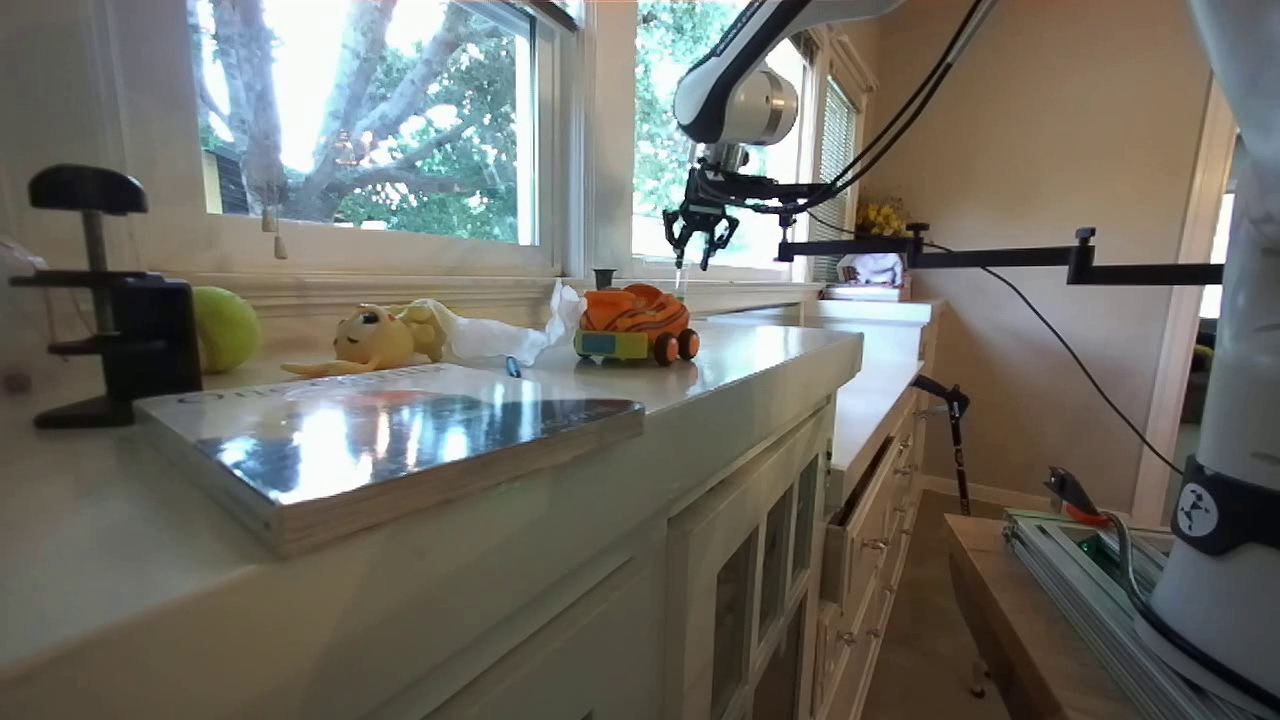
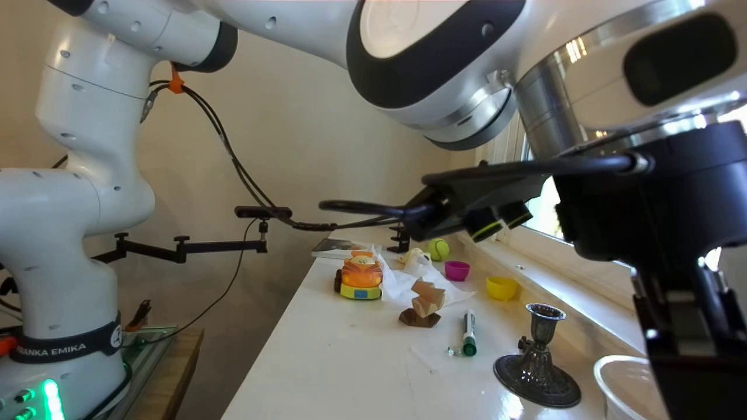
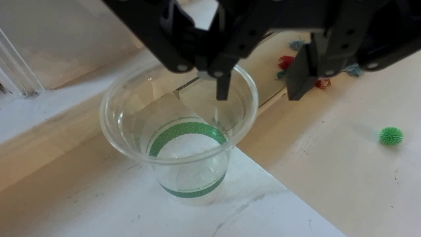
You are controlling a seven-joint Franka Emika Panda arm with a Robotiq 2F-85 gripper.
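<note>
A clear plastic cup (image 3: 193, 177) with green bands stands upright on the white counter in the wrist view. It looks empty. Its right-hand rim appears in the gap between the fingertips of my gripper, which is part open and grips nothing. One fingertip overlaps the cup's mouth; the other appears outside the rim. Whether either touches the cup I cannot tell. From exterior view 1, the gripper (image 1: 693, 259) hangs just over the faint cup, in clear view above and behind the orange toy car (image 1: 633, 322). Exterior view 2 shows only part of the cup (image 2: 616, 392).
Near the cup, a dark metal candlestick (image 2: 537, 364), a green marker (image 2: 469, 335), a wooden piece (image 2: 423, 302) and a yellow bowl (image 2: 502, 287) occupy the counter. A spiky green ball (image 3: 391, 136) lies apart. The window ledge (image 2: 560, 287) borders one side.
</note>
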